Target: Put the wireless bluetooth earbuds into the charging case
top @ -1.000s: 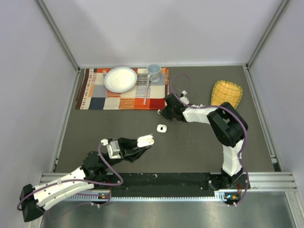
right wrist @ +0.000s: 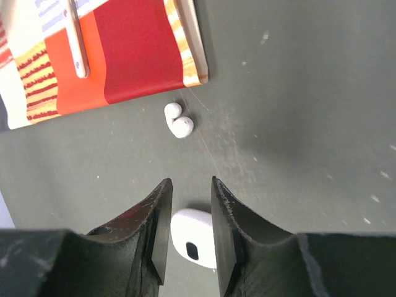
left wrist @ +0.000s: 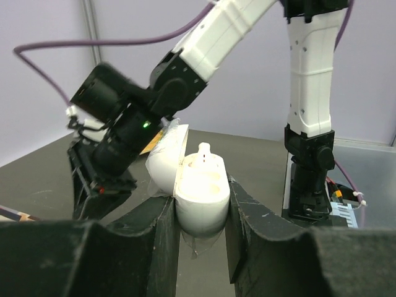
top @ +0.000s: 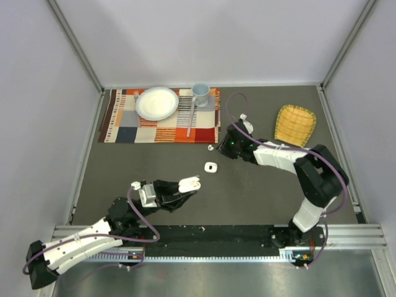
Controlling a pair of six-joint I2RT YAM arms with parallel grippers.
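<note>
My left gripper (top: 184, 194) is shut on a white charging case (left wrist: 201, 192) at the lower middle of the top view; its lid (left wrist: 164, 158) stands open. A small white earbud (top: 211, 148) (right wrist: 180, 127) lies on the grey table just below the placemat. A white squarish piece (top: 210, 167) (right wrist: 192, 238) with a dark oval lies nearer the front, partly behind the fingers in the right wrist view. My right gripper is above the table, right of the earbud, its fingers parted slightly with nothing seen between them.
The striped placemat (top: 167, 134) holds a plate (top: 157, 103), a mug (top: 200, 93), a fork and a knife. A yellow cloth (top: 294, 125) lies at the back right. The table's middle left is clear.
The right arm has moved right, away from over the earbud, which now shows clearly in the top view. The left arm has not moved.
</note>
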